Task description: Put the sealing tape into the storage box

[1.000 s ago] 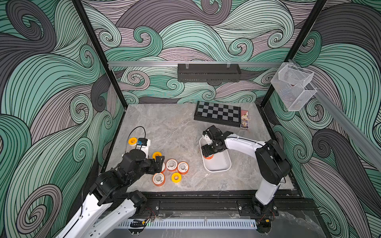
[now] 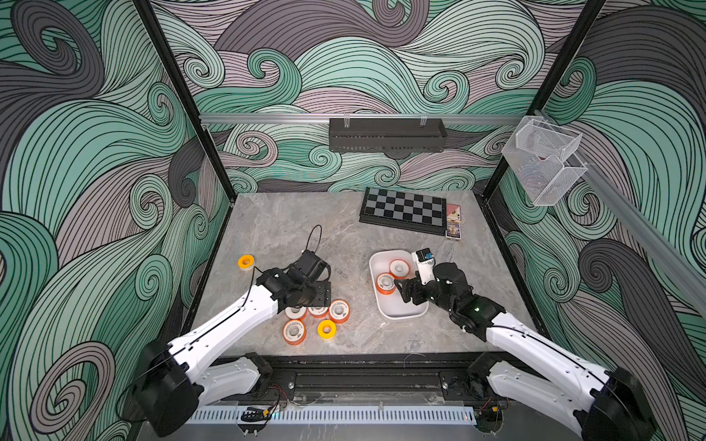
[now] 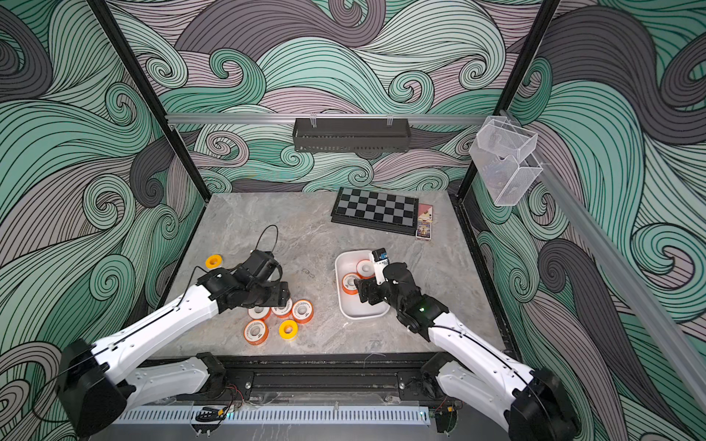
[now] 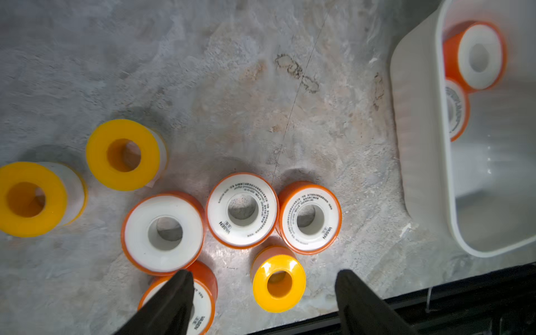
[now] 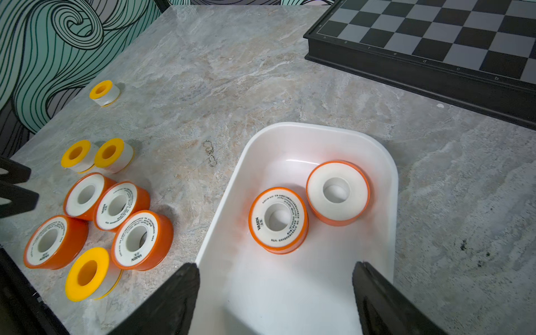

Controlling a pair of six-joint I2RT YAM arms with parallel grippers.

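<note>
The white storage box [image 5: 223, 237] holds two orange-rimmed tape rolls, one with printed text [image 5: 262, 234] and one plain white-faced [image 5: 321, 206]. Over the box, my right gripper is open, its fingers apart and empty. My left gripper is open too, above the rolls on the table; a yellow roll [image 4: 260, 298] shows between its fingers but stands below them on the table. Beside it are orange rolls [image 4: 287, 234] and a plain white one [image 4: 139, 229]. More yellow rolls [image 4: 97, 150] stand to the left.
A lone yellow roll [image 2: 246, 257] sits at the table's left. At the back right lies a black chessboard [image 2: 403, 209] with a small card pack [image 2: 453, 229] beside it. Bare grey table [image 2: 294, 220] spreads across the back and middle.
My left gripper has moved right over the rolls. My right gripper has shifted toward the box's right side, and both orange rolls in the box show now.
</note>
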